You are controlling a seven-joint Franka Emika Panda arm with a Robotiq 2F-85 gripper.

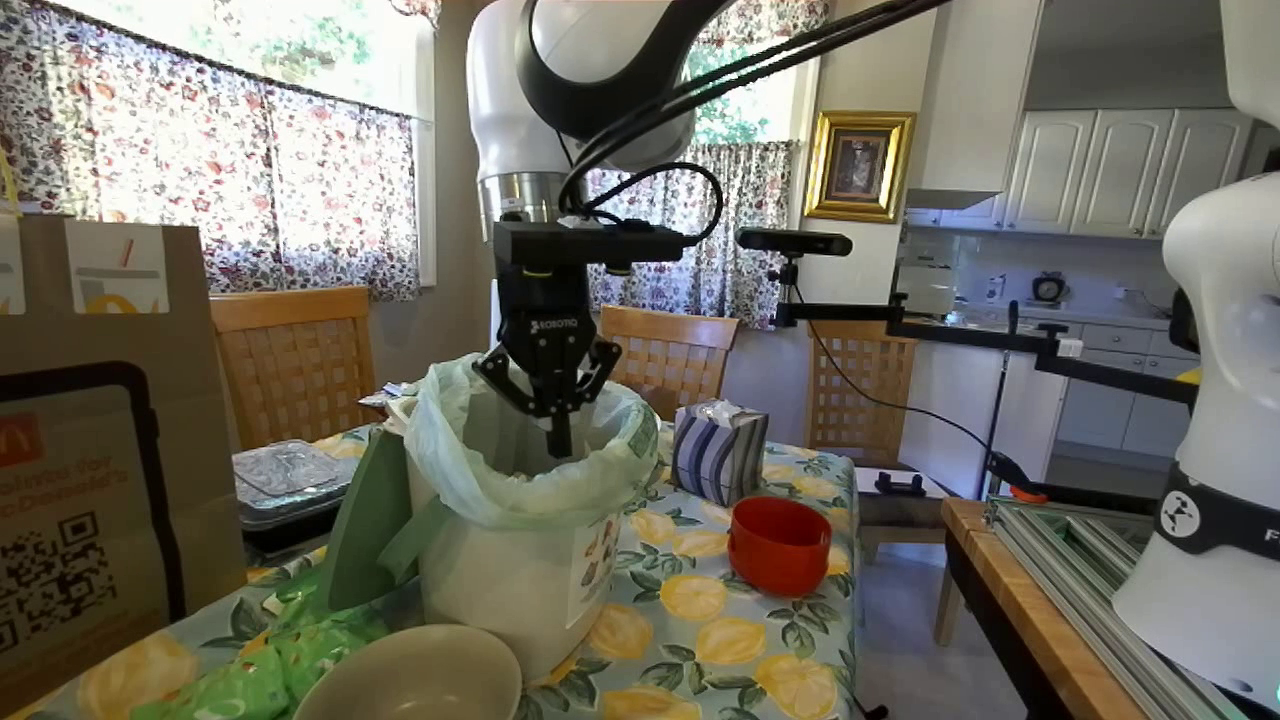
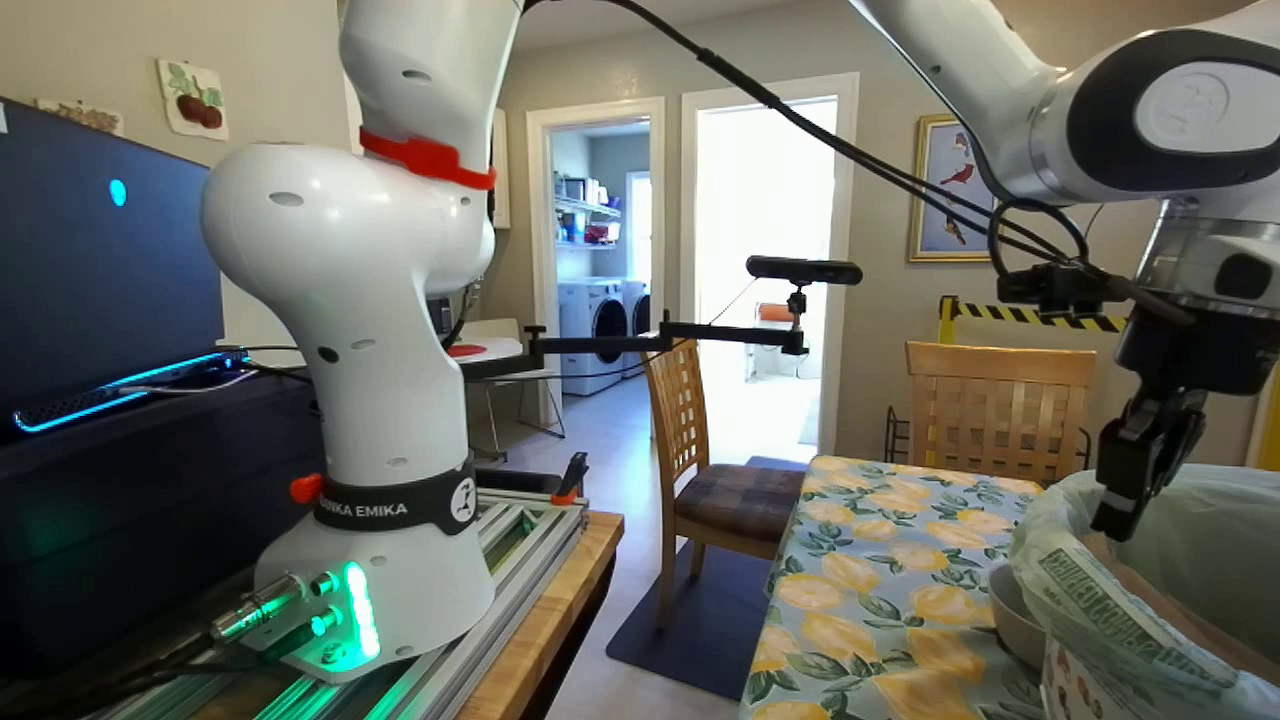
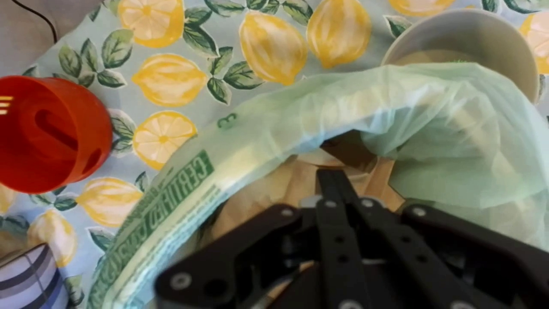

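Observation:
My gripper (image 1: 559, 438) is shut, its black fingers together with nothing showing between them. It points down over the mouth of a white bin (image 1: 516, 588) lined with a pale green bag (image 1: 528, 498), the fingertips about level with the rim. From the wrist view, the fingers (image 3: 334, 188) lie above brown, paper-like contents (image 3: 267, 193) inside the green liner (image 3: 288, 118). How far below the tips those contents lie is hard to tell. The second exterior view shows the gripper (image 2: 1128, 504) at the liner's edge (image 2: 1068, 564).
A red bowl (image 1: 780, 546) and a striped tissue box (image 1: 717, 456) stand beside the bin. In front is a beige bowl (image 1: 414, 678), with a green bag (image 1: 282, 660) to its left. A tall paper bag (image 1: 114, 456) fills the left side. Lemon-patterned tablecloth (image 2: 876, 564) lies bare towards the robot base.

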